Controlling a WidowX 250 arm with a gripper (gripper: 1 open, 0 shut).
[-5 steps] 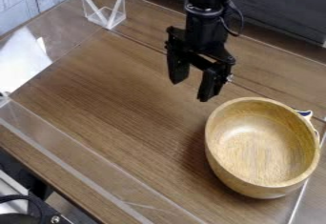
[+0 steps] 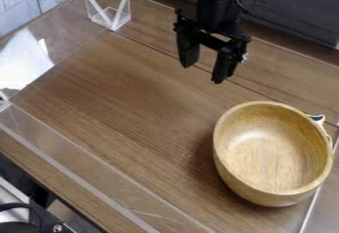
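Note:
The black gripper [image 2: 205, 64] hangs above the back middle of the wooden table [image 2: 126, 108], its two fingers apart with nothing visible between them. A large light wooden bowl [image 2: 272, 153] sits at the right front of the table, below and to the right of the gripper.
A clear plastic stand [image 2: 109, 15] is at the back left, and a white glare or clear piece lies at the left edge. A small white object [image 2: 315, 118] peeks from behind the bowl. The middle and left of the table are otherwise bare.
The gripper has moved up and slightly toward the back, away from the bowl. The bowl has stayed where it was.

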